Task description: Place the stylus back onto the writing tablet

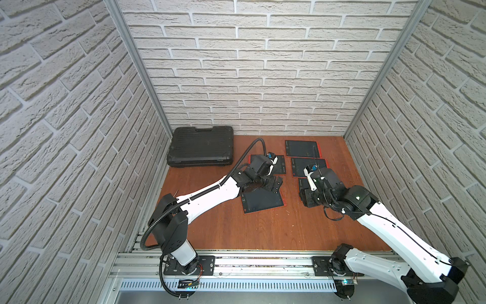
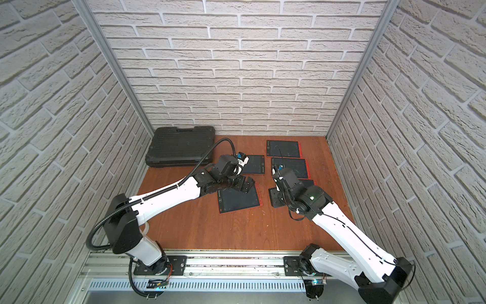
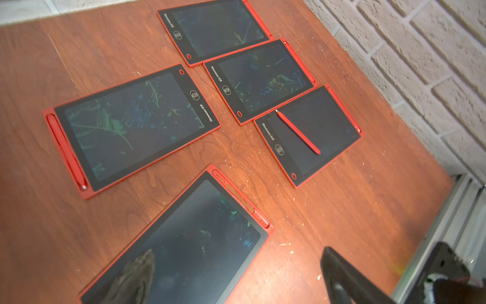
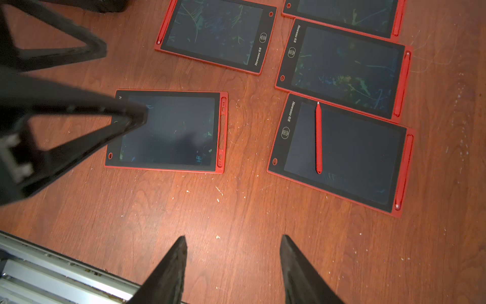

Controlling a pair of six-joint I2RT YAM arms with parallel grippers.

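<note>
A red stylus (image 3: 297,131) (image 4: 319,141) lies loose across the screen of the right front tablet (image 3: 329,116) (image 4: 364,162). The nearer left tablet (image 3: 182,238) (image 4: 167,131) has an empty slot (image 4: 222,131) along its red side. My left gripper is open above that tablet, nothing between its fingers. My right gripper hangs over the table at the right, higher than the stylus, its fingers apart with only bare wood seen between them.
More tablets (image 4: 217,35) (image 4: 344,71) lie at the back, with styluses in their slots. A black case (image 1: 200,144) stands back left. The left arm reaches into the right wrist view's upper left. Bare table is at the front.
</note>
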